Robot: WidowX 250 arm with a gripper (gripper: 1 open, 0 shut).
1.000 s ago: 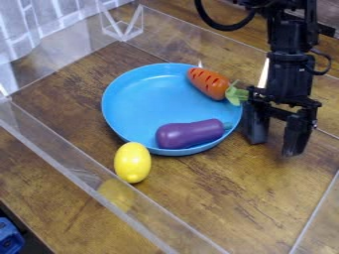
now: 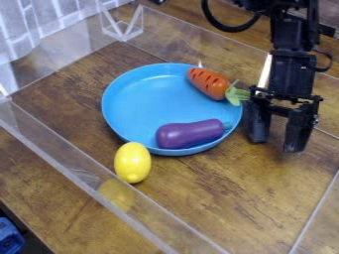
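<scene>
My black gripper (image 2: 282,124) is low over the wooden table, just right of a blue plate (image 2: 129,102), its fingers standing apart; anything between them is hard to make out in the dark shapes. On the plate lie an orange carrot-like toy (image 2: 208,81) with green leaves and a purple eggplant (image 2: 187,135). A yellow lemon-like toy (image 2: 133,162) lies on the table below and left of the plate.
Clear walls (image 2: 99,200) border the left and lower-left of the work area. A pale object behind the gripper is mostly hidden. The wooden table is free in the lower middle and upper left.
The gripper has shifted very slightly; the plate and toys are where they were.
</scene>
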